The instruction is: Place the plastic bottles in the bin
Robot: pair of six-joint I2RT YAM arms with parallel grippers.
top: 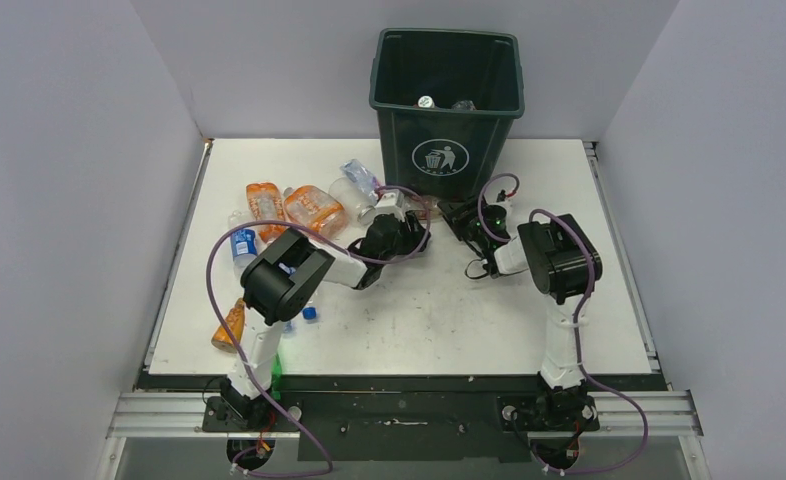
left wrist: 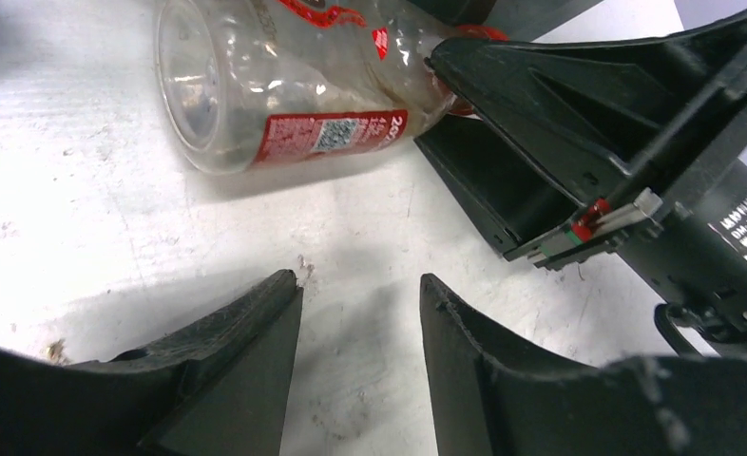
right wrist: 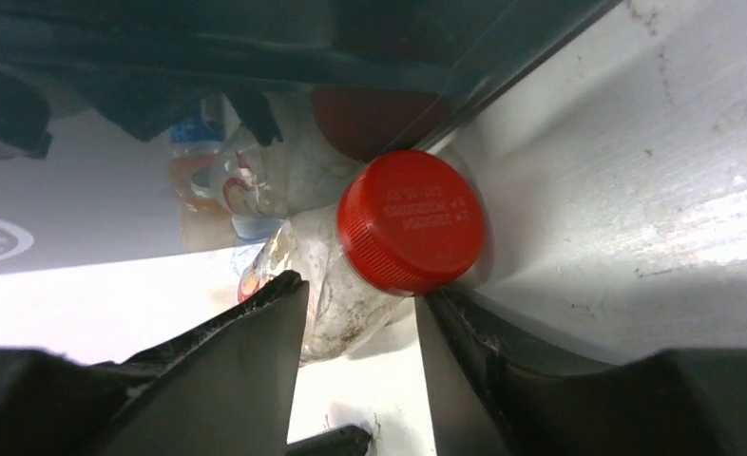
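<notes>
A clear bottle with a red label (left wrist: 341, 128) lies on the table at the foot of the green bin (top: 449, 155), its red cap (right wrist: 412, 223) towards the right. In the left wrist view, my right gripper is at the bottle's cap end. Its fingers stand part open in the right wrist view, with the cap and neck at the fingertips; a firm grip cannot be made out. My left gripper is just in front of the bottle, fingers apart and only bare table between them.
Several bottles crowd the left side, among them orange-labelled ones (top: 314, 210), a blue-labelled one (top: 244, 245) and a small orange one (top: 229, 325). A white cap (top: 426, 102) shows inside the bin. The table's front middle is clear.
</notes>
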